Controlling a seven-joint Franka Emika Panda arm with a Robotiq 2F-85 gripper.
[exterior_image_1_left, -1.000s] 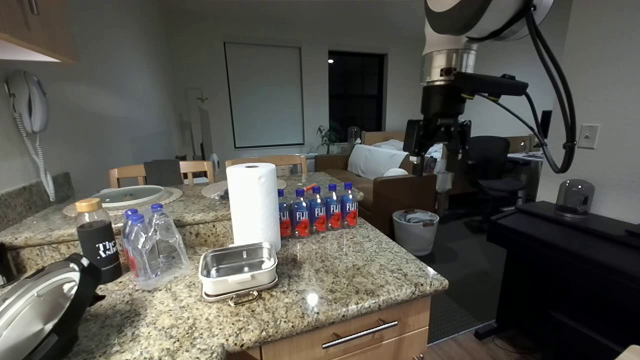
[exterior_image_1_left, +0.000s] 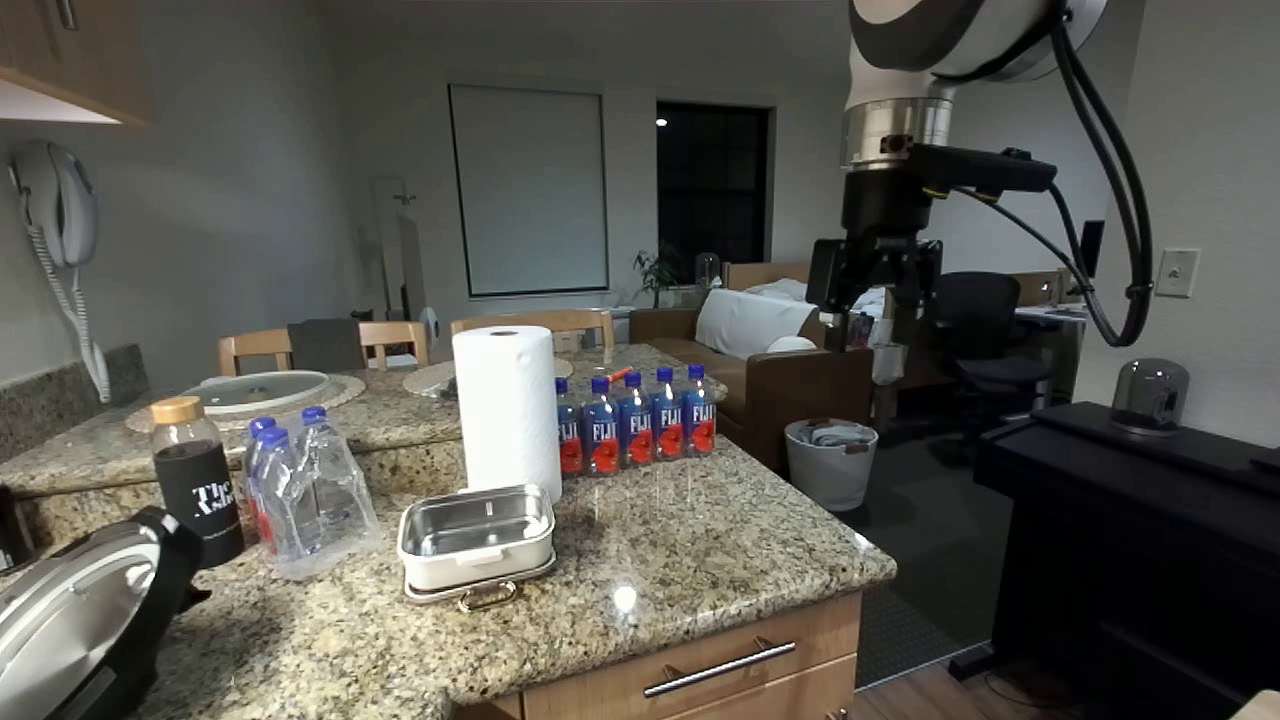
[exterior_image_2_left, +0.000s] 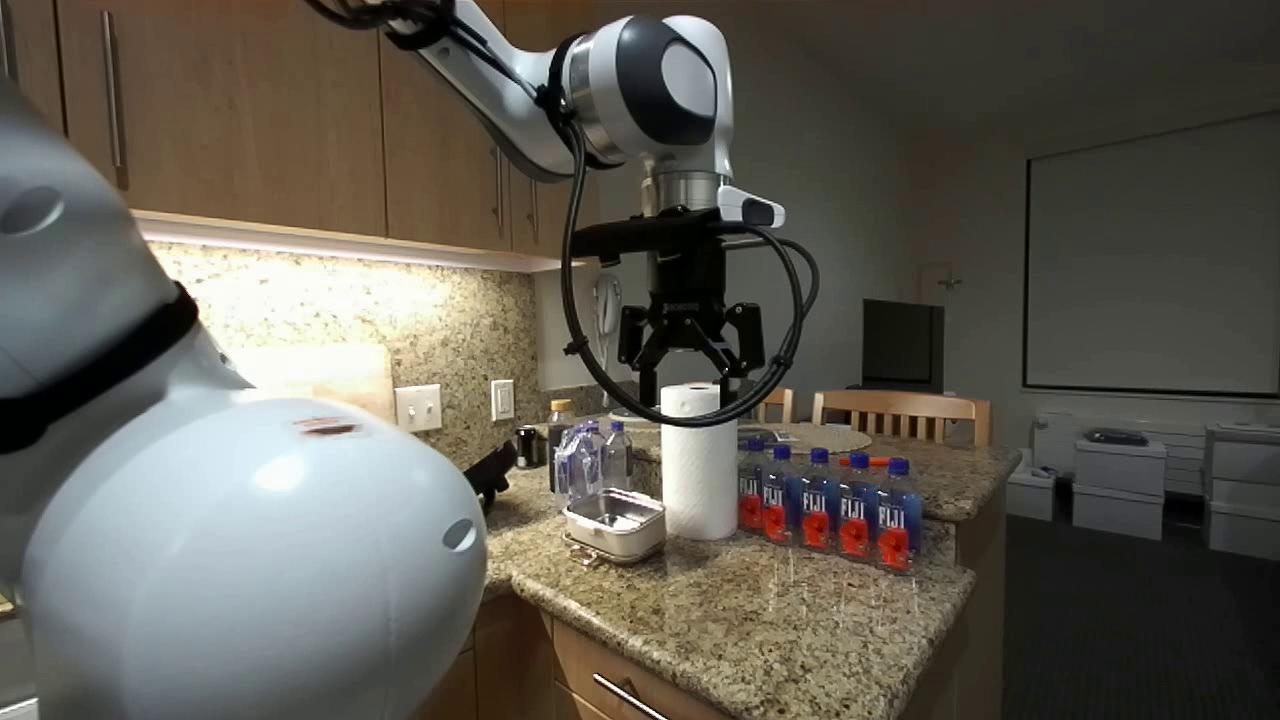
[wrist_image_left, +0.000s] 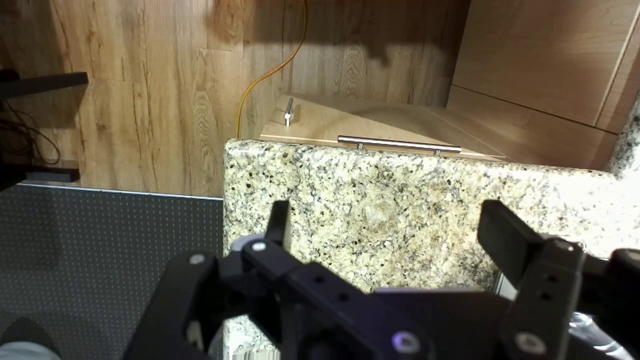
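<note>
High above the granite counter (exterior_image_1_left: 720, 552), my gripper hangs pointing down, its two black fingers spread wide with only bare counter seen between them. In the second exterior view the same open gripper (exterior_image_2_left: 685, 390) appears in front of the paper towel roll (exterior_image_2_left: 699, 480), well above counter height. A row of several Fiji water bottles (exterior_image_1_left: 636, 420) stands upright beside the roll. In front of the roll sits an empty white metal-lined lunch box (exterior_image_1_left: 476, 540). To its left are empty clear bottles (exterior_image_1_left: 300, 492) in plastic wrap.
A dark tumbler with a wooden lid (exterior_image_1_left: 196, 480) and a black-rimmed appliance (exterior_image_1_left: 96, 612) occupy the counter's left side. The right front of the counter is clear. Drawer handles (wrist_image_left: 399, 144) stick out below its edge. A raised ledge (exterior_image_2_left: 960, 474) runs behind the bottles.
</note>
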